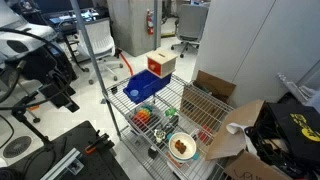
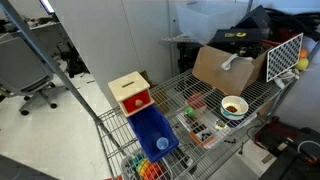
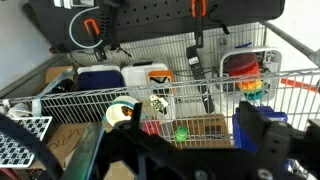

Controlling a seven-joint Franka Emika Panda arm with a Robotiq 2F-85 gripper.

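My gripper is open over the wire rack (image 3: 190, 106), its two dark fingers far apart at the bottom of the wrist view and nothing visibly held. In exterior view 1 the arm is at the left, away from the objects. A blue bin (image 1: 146, 86) sits on the rack in front of a wooden box with a red front (image 2: 134, 95). A white bowl (image 1: 182, 147) with something brownish in it stands near the opposite end. Small colourful items in a clear container (image 3: 243, 70) lie along the rack's near side. A small green object (image 3: 181, 133) shows between the fingers, lower down.
An open cardboard box (image 1: 235, 128) and a black case (image 1: 300, 130) crowd the rack's bowl end. A dark tool (image 3: 200, 75) lies near the rack's edge. Office chairs (image 2: 32, 82) stand on the floor beyond. Parts of the rack's middle are bare.
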